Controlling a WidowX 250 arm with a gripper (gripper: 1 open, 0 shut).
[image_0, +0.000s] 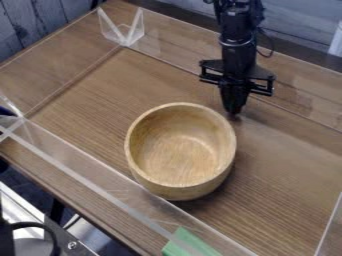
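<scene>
The black gripper hangs over the wooden table, just behind a large light wooden bowl. Its fingertips are close together and point down, shut, with nothing visible between them. The bowl is empty.
The wooden table has free room left, right and behind the bowl. Clear plastic strips run along its near and left edges. A green object lies at the front edge. A white wall stands at the back right.
</scene>
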